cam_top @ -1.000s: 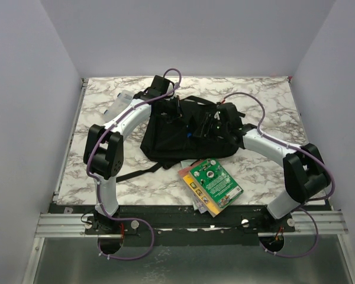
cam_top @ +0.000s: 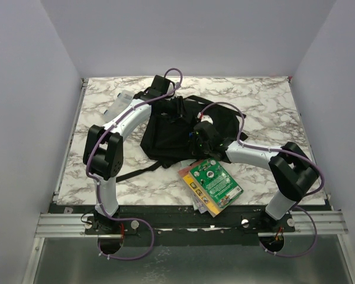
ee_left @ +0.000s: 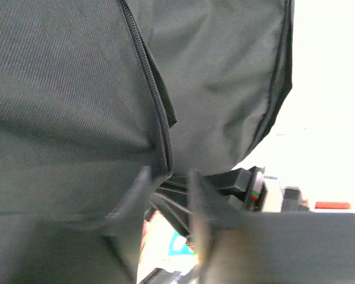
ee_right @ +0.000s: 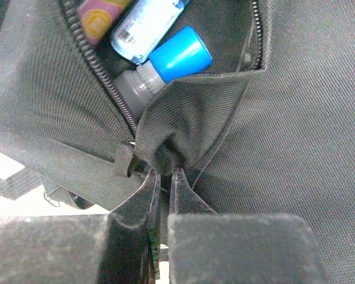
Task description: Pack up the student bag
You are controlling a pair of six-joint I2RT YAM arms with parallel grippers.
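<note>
The black bag (cam_top: 165, 139) lies open in mid-table. In the right wrist view its zipped pocket gapes, showing a blue-capped bottle (ee_right: 177, 56), a white-and-blue tube (ee_right: 143, 29) and a pink-and-yellow item (ee_right: 97, 18). Directly below the pocket, my right gripper is shut, with the bag's bunched edge fabric gathered at its fingertips. My left gripper stands part open at the bag's far side, a zipper edge (ee_left: 160, 112) reaching the gap between its fingertips. A green book (cam_top: 216, 183) lies in front of the bag.
A clear, box-like item (cam_top: 119, 105) rests at the far left. A black strap (cam_top: 139, 171) trails from the bag's front left. Bare marble tabletop (cam_top: 266, 97) shows at the back right.
My right gripper has moved left and forward over the bag, and its fingers have closed at the pocket's edge. The left gripper's fingers have spread apart; its arm has hardly moved.
</note>
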